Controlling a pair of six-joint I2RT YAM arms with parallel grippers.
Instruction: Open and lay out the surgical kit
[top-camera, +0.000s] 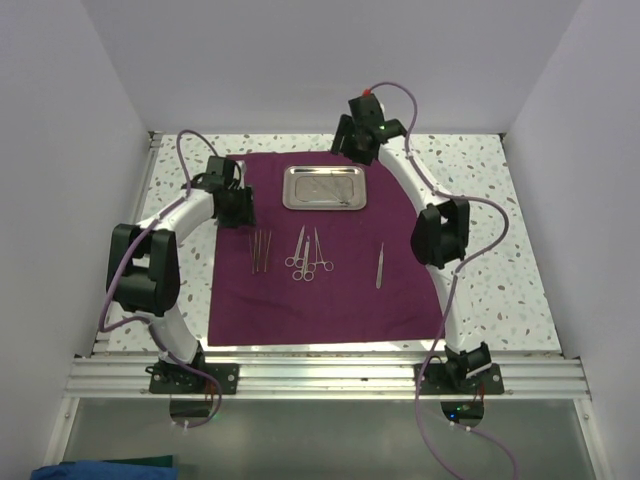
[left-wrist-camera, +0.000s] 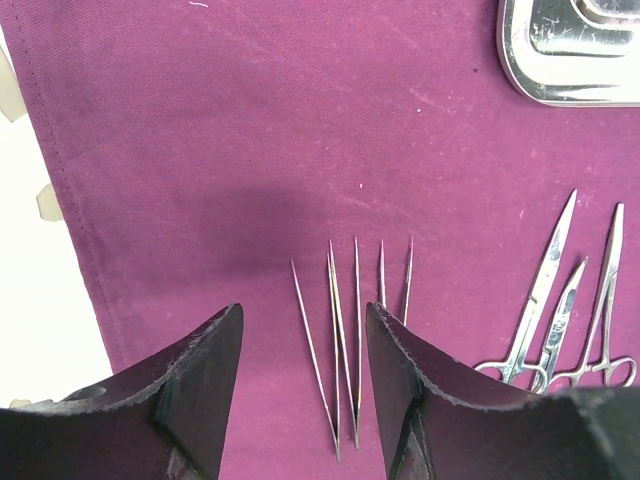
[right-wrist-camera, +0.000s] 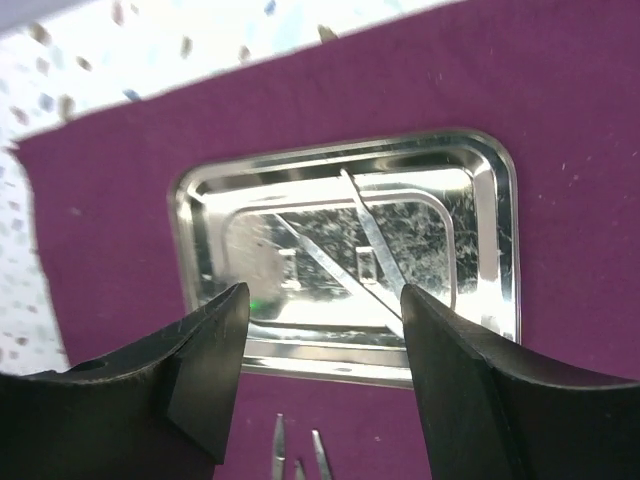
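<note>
On the purple cloth (top-camera: 330, 315) the metal tray (right-wrist-camera: 508, 240) holds two slim metal instruments, one (right-wrist-camera: 374, 240) crossing toward the other (right-wrist-camera: 330, 262). Above the tray's far right corner, my right gripper is open with nothing in its grasp. At the cloth's left side my left gripper hovers with its fingers apart, empty. Several thin, pointed instruments (left-wrist-camera: 358, 335) lie side by side below it. Scissor-like tools (top-camera: 301, 250) rest in a group at the middle. A single slim instrument (top-camera: 379, 268) lies alone to the right.
Speckled table surface (top-camera: 495, 240) is bare on both sides of the cloth. The cloth's front part is clear. Grey walls (top-camera: 330, 60) bound the back and sides. A blue item (top-camera: 110, 472) sits at the lower left, off the table.
</note>
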